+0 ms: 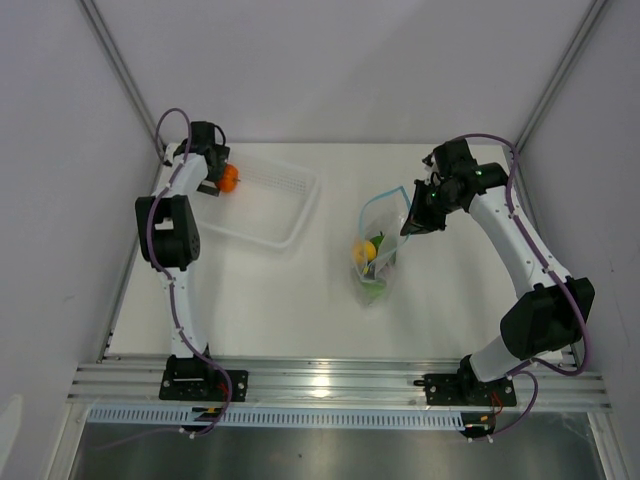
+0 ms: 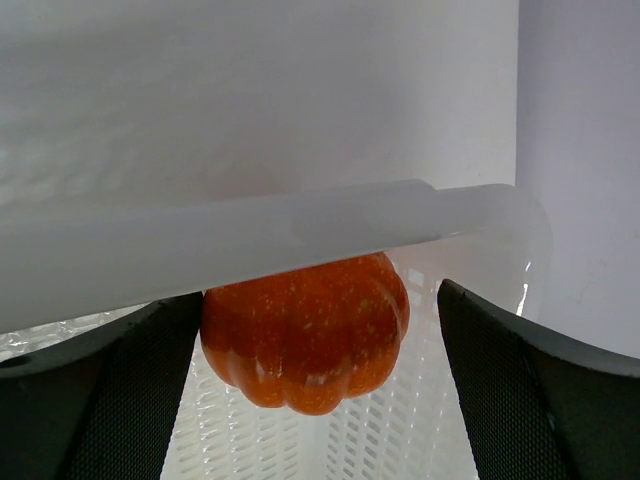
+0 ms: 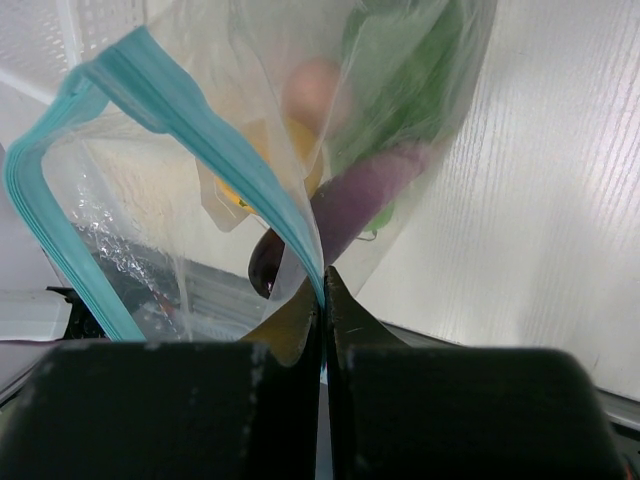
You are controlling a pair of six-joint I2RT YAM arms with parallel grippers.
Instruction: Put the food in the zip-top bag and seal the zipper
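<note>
An orange pumpkin-shaped food (image 2: 300,330) rests in the white plastic bin (image 1: 270,235) at its left end, beneath the rim. My left gripper is open, its fingers on either side of the orange food. The clear zip bag (image 1: 375,285) with teal zipper (image 3: 180,115) holds an eggplant (image 3: 350,200), green items (image 3: 400,90) and yellow and pinkish round ones. My right gripper is shut on the bag's top edge at the zipper.
The bin fills the back left of the white table (image 1: 270,310); the bag stands right of centre. The table's front middle is clear.
</note>
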